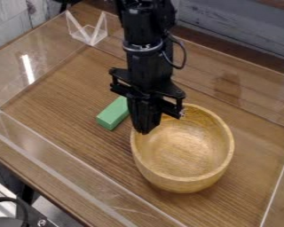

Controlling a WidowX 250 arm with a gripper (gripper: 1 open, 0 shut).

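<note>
The black robot arm hangs from the top centre, and its gripper (145, 124) is low over the left rim of a round tan wooden bowl (183, 151). The fingertips look shut, with nothing visible between them, though they are small and dark. A green block (114, 113) lies on the wooden table just left of the gripper, outside the bowl and partly behind the arm.
A clear wire-like or plastic holder (88, 27) stands at the back left. The wooden table (50, 97) is open to the left and behind the bowl. A dark cable lies at the lower left corner.
</note>
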